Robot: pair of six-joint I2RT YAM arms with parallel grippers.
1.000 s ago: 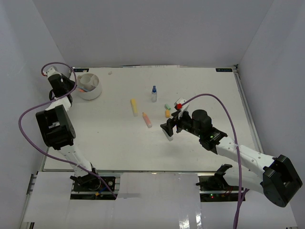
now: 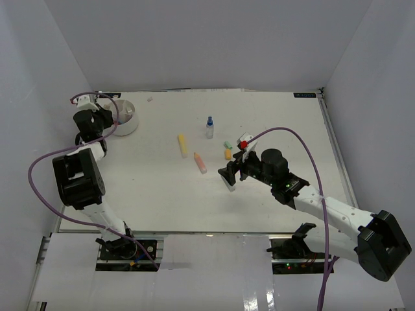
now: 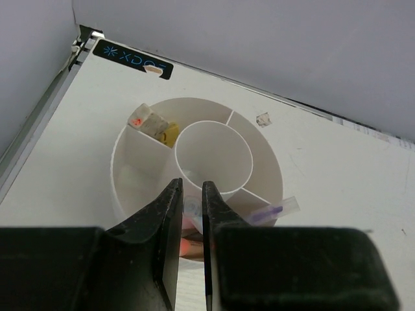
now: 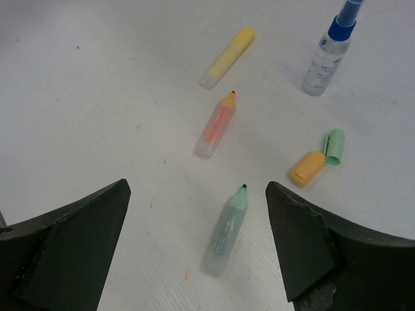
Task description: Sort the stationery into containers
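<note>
A white round container (image 3: 120,162) with dividers and a central cup (image 3: 214,155) stands at the far left of the table. Over its near side is my left gripper, shut on a marker (image 3: 192,206) whose clear end shows between the fingers; the rest of it is mostly hidden. On the table lie a yellow marker (image 4: 228,58), an orange marker (image 4: 216,126) and a green marker (image 4: 225,233). My right gripper is open above the green marker, touching nothing. Beside these lie a short orange piece (image 4: 307,168) and a green cap (image 4: 334,147).
A clear spray bottle (image 2: 209,128) with a blue top stands upright behind the markers. In the container are an eraser-like block (image 3: 149,121), a yellow piece (image 3: 170,134) and a purple-tinted clear pen (image 3: 275,210). The table's right side is clear.
My left gripper has moved right and slightly forward, from beside the container to over its left part. The right arm and the things on the table have not moved.
</note>
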